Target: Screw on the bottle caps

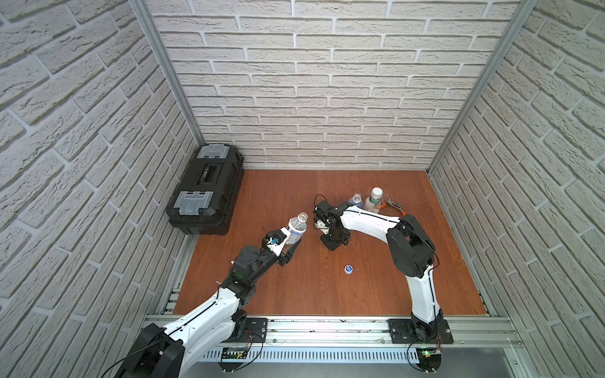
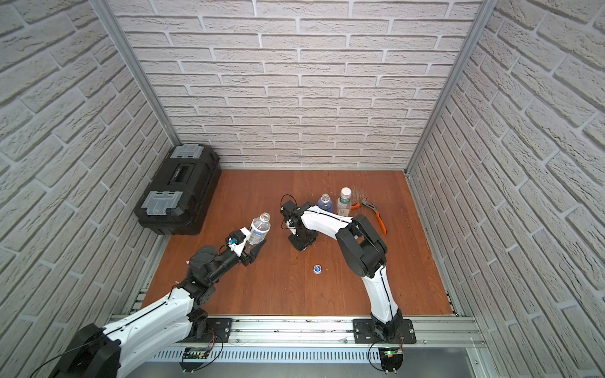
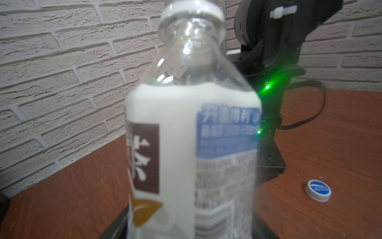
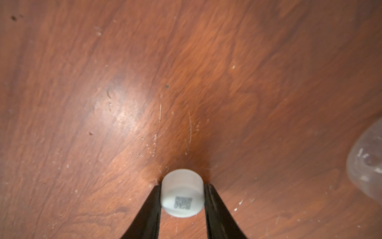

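An uncapped clear bottle [image 3: 191, 159] with a white and blue label fills the middle of the left wrist view. My left gripper [image 1: 291, 242] is around its body, one finger to either side. Whether the fingers press on the bottle is hidden. In the right wrist view, my right gripper is shut on a white cap [image 4: 182, 203] with a small square code on its side, held over the table. A second cap [image 3: 318, 190], white with a blue top, lies loose on the table. Part of a clear rounded object [image 4: 368, 161] shows at that view's right edge.
Behind the right arm stand an uncapped bluish bottle [image 2: 325, 203] and a white-capped bottle [image 2: 344, 203]. Orange-handled pliers [image 2: 371, 210] lie beside them. A black toolbox [image 1: 206, 189] occupies the back left. The table's front middle is mostly clear.
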